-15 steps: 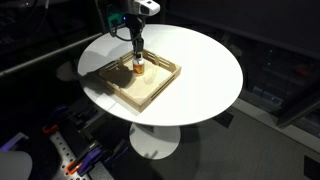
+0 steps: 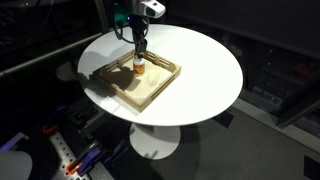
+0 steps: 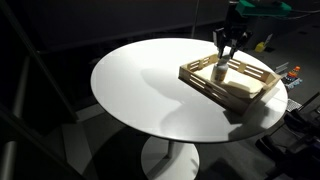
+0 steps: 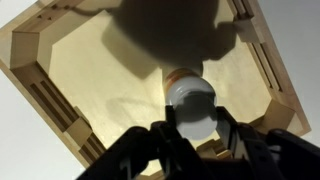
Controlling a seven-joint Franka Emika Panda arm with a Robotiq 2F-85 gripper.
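A small bottle (image 2: 139,67) with an orange band and a pale round cap is upright within the wooden tray (image 2: 153,97). From above, its whitish cap (image 4: 194,108) sits between the fingers of my gripper, which is shut on it. In the second exterior view the gripper (image 3: 222,58) reaches down to the bottle (image 3: 219,73) at the tray's far-left part. Whether the bottle's base touches the tray floor cannot be told.
The slatted tray walls (image 3: 207,89) surround the bottle on all sides. Around the tray, the white round table (image 2: 210,80) is largely bare. Much of the tray floor (image 4: 95,75) is empty.
The gripper and arm have come slightly lower and to the right over the bottle. The bottle and tray look to be in nearly the same place.
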